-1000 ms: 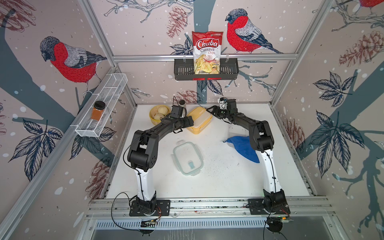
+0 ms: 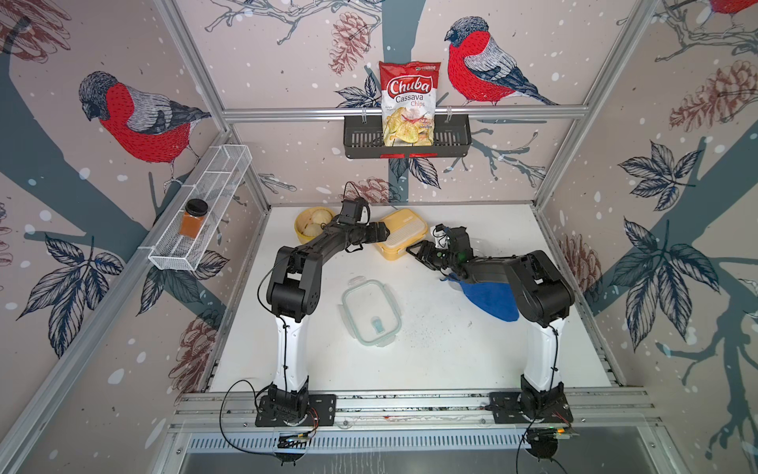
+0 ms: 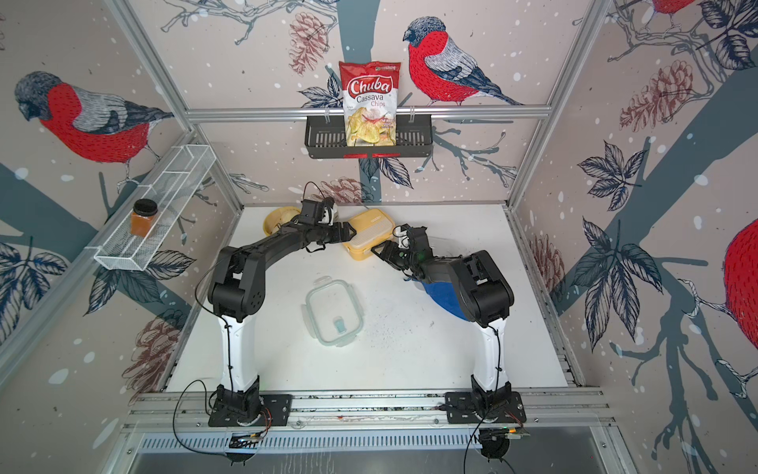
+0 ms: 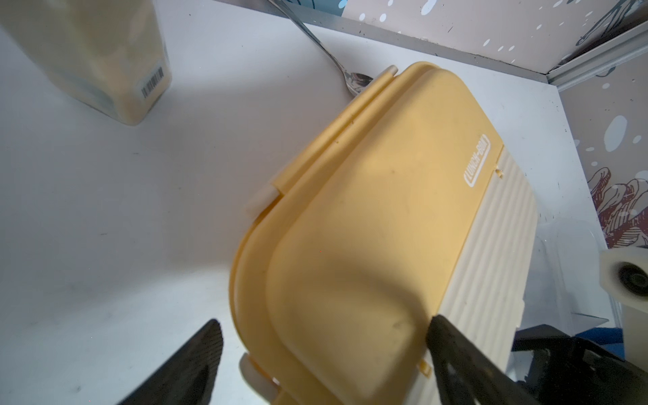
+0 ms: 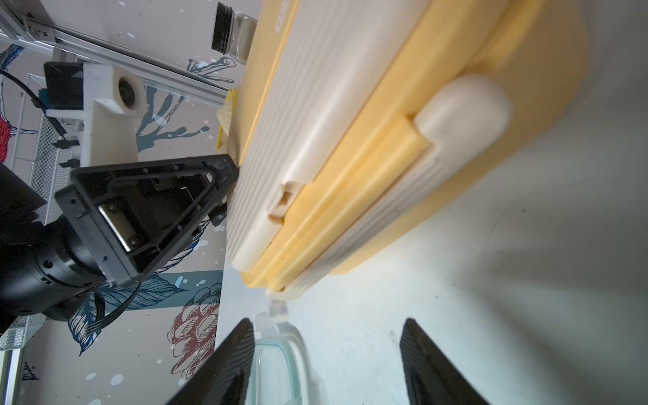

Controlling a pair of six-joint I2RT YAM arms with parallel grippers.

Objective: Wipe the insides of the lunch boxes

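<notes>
The yellow lunch box (image 2: 401,231), with its lid on, sits at the back middle of the table. At its left side is my left gripper (image 2: 382,231); in the left wrist view its fingers (image 4: 459,361) stand apart, one over the lid. My right gripper (image 2: 414,249) is at the box's right front corner. Its fingers (image 5: 226,368) appear apart in the right wrist view, near the box's pale latch (image 5: 465,111), and I cannot tell whether anything is gripped. A clear lunch box (image 2: 371,313) with a teal rim lies nearer the front. The blue cloth (image 2: 489,300) is partly under the right arm.
A yellow bowl (image 2: 303,223) with round items stands back left. A spoon (image 4: 354,81) lies behind the yellow box, with a bottle-like container (image 4: 128,74) to its left. A clear piece lies behind the right arm. The front right of the table is free.
My right gripper has come forward from the yellow box's back right to its front right corner. The left gripper has shifted slightly right. The box has moved a little right and back.
</notes>
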